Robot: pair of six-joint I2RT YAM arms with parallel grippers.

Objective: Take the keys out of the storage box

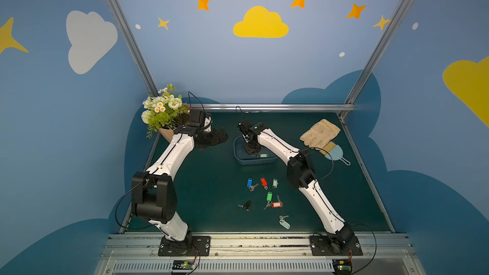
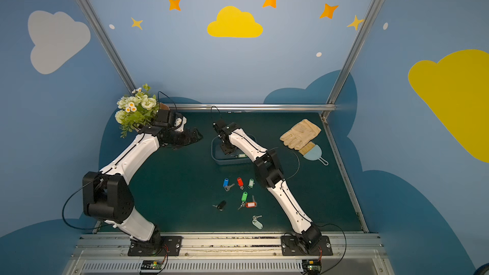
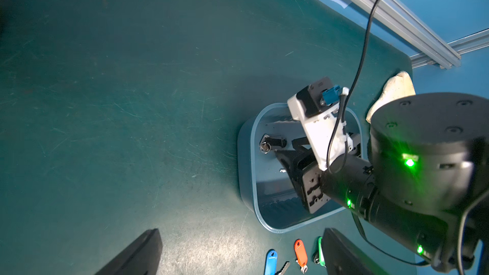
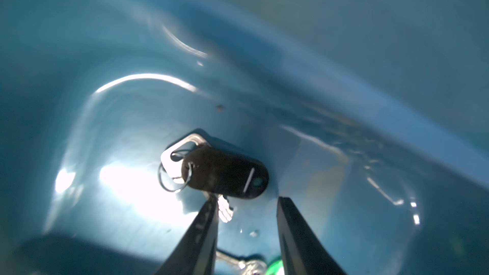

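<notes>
The blue-grey storage box (image 1: pixel 254 161) stands at the back middle of the table. On its floor lies a key with a black tag (image 4: pixel 226 173) and a metal ring, beyond the fingertips of my right gripper. That gripper is reaching down into the box, its fingers part open with nothing between the tips. A green-tagged key (image 4: pixel 275 267) shows partly at the bottom edge of the right wrist view, and the same tag (image 1: pixel 262 155) appears near the box's front wall. Left of the box, my left gripper hangs open and empty over bare table.
Several tagged keys, such as a blue one (image 1: pixel 249 182) and a red one (image 1: pixel 263 181), lie in front of the box. Work gloves (image 1: pixel 320 132) and a small brush with dustpan (image 1: pixel 334 152) are at right. A flower pot (image 1: pixel 166 133) stands behind the left arm.
</notes>
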